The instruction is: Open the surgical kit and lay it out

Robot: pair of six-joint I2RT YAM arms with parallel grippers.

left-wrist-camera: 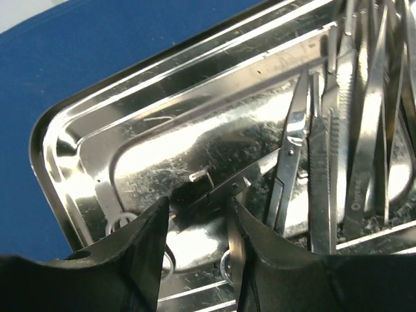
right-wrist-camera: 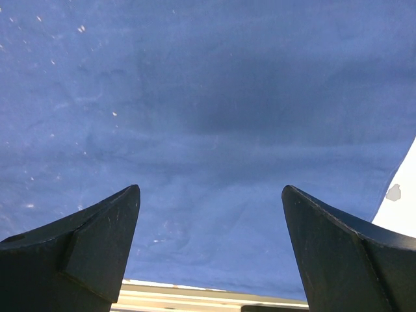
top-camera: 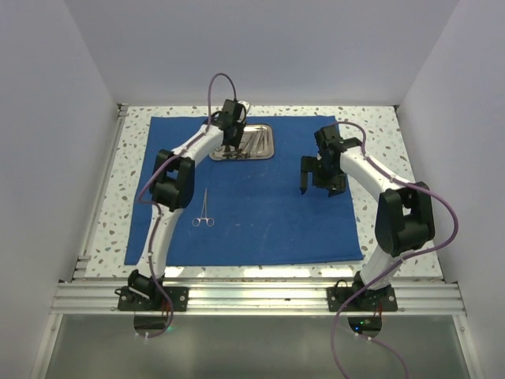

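Note:
The metal tray [top-camera: 264, 154] lies at the back of the blue cloth, with several steel instruments [left-wrist-camera: 318, 156] inside. Over its left part is my left gripper [top-camera: 239, 142]. In the left wrist view, the fingers [left-wrist-camera: 146, 240] stand partway apart, pointing down into the tray. Ring handles [left-wrist-camera: 226, 268] show between and beside them; whether the fingers press on these is unclear. A pair of ring-handled forceps [top-camera: 204, 209] rests alone on the cloth, left of centre. My right gripper is open above bare cloth, nothing between its fingers.
The blue cloth [top-camera: 260, 229] is clear across its middle, front and right side. A speckled white table [top-camera: 110, 205] borders it, with a metal rail [top-camera: 256, 292] along the front. Grey walls stand at the left, right and back.

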